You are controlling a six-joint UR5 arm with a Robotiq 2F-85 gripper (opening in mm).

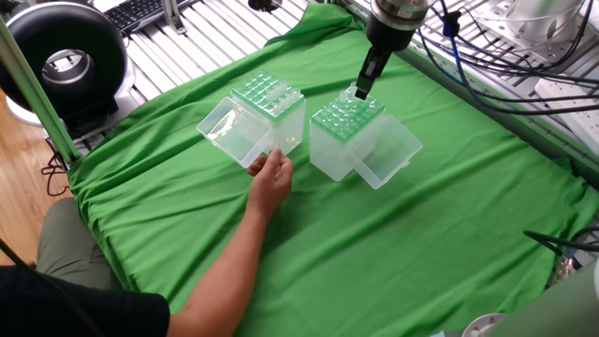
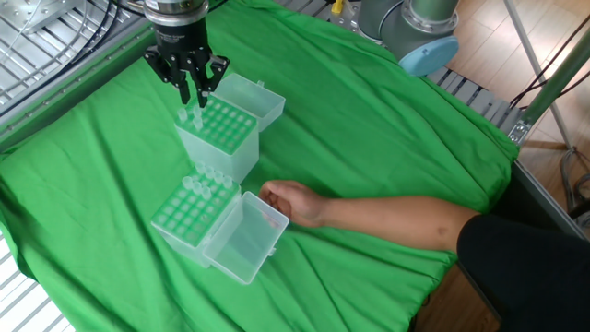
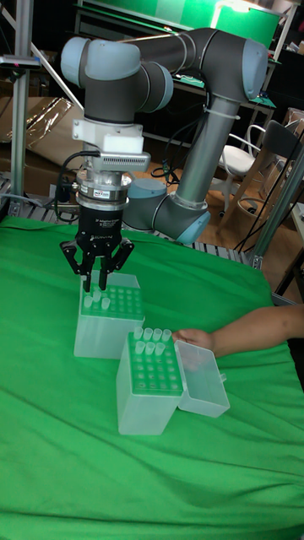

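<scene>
My gripper [image 2: 193,100] points straight down over the far corner of one clear box [image 3: 94,337] with a green perforated rack on top. Its black fingers [image 3: 103,278] stand a little apart, and I see nothing clearly held between them. Just below the fingertips, a few translucent tubes [image 2: 197,120] stick up from that rack; whether the fingers touch one cannot be made out. A second clear box [image 3: 148,411] with a green rack [image 2: 189,224] stands beside it, with several translucent tubes [image 2: 203,190] grouped along one end.
Each box has its clear lid [image 1: 387,153] hanging open at one side. A person's hand [image 1: 270,175] is at the second box, touching or close to its lid [image 2: 247,238]. Green cloth [image 1: 393,253] covers the table, wrinkled and mostly clear.
</scene>
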